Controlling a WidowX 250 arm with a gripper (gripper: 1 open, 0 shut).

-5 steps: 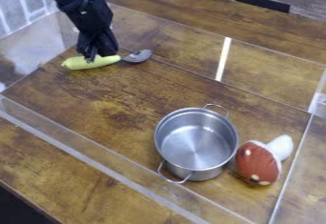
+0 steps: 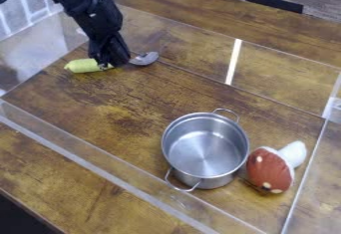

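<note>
My black gripper is lowered at the upper left, over a pale yellow-green elongated object on the wooden table. Its fingertips are at that object's right part, partly hiding it; whether anything is between them is too small to tell. Just right of the gripper lies a silver spoon-like utensil, its left part hidden. A steel pot with two handles stands at the lower centre-right.
A red-and-white mushroom toy lies right of the pot. Clear low walls edge the work area. A white strip is on the upper right. The middle of the wooden table is clear.
My gripper has come slightly lower over the yellow-green object, covering more of its right part. The pot and mushroom toy have not moved.
</note>
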